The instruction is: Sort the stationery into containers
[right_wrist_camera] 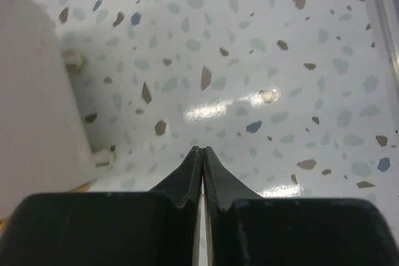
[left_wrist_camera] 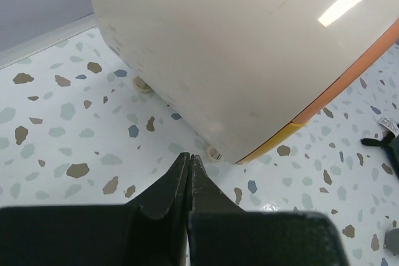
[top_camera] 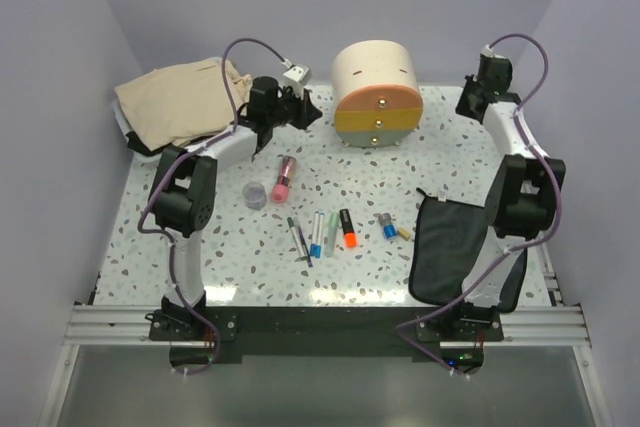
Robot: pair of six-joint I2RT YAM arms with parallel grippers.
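A rounded cream cabinet (top_camera: 375, 67) with an orange, a yellow and a grey-green drawer stands at the back centre, facing front. Just off its left side is my left gripper (top_camera: 312, 113), shut, with nothing visible between its fingers. Away to the cabinet's right, over bare tabletop, hangs my right gripper; its fingertips are close together, with a thin light gap lower down and nothing held. Several pens (top_camera: 317, 234), a black-and-orange marker (top_camera: 347, 228), a blue item (top_camera: 387, 225) and a pink-and-dark bottle-like item (top_camera: 284, 179) lie in front.
A black mesh pouch (top_camera: 450, 257) lies front right. At the back left, beige cloth (top_camera: 175, 102) covers a tray. A small round clear container (top_camera: 254, 195) stands left of the pink item. The tabletop right of the cabinet is clear.
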